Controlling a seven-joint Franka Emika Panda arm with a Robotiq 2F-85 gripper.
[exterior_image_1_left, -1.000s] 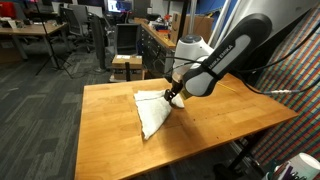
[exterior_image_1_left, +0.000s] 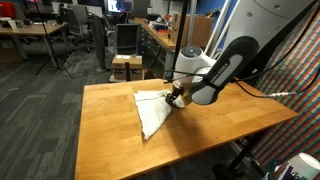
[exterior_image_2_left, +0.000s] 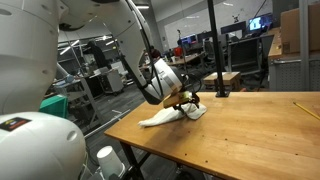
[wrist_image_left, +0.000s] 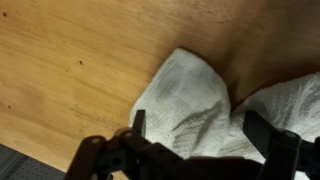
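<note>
A white cloth (exterior_image_1_left: 153, 112) lies crumpled on the wooden table, one long part reaching toward the front edge. In the wrist view the cloth (wrist_image_left: 185, 105) fills the lower middle, with a rounded corner pointing up between the fingers and a fold on the right. My gripper is open over it, its two dark fingertips apart. From outside, the gripper (exterior_image_1_left: 174, 97) is low over the right part of the cloth; in exterior view 2 the gripper (exterior_image_2_left: 187, 103) hides some of it. Whether the fingertips touch the cloth I cannot tell.
Bare wood of the table (exterior_image_1_left: 105, 130) is free to the left and front, and a thin yellow stick lies on the table's other side. A dark cable (exterior_image_1_left: 262, 94) hangs by the arm. Chairs and desks stand well beyond.
The gripper has come down and shifted slightly, and the arm leans lower over the cloth than a second ago. The cloth looks about the same.
</note>
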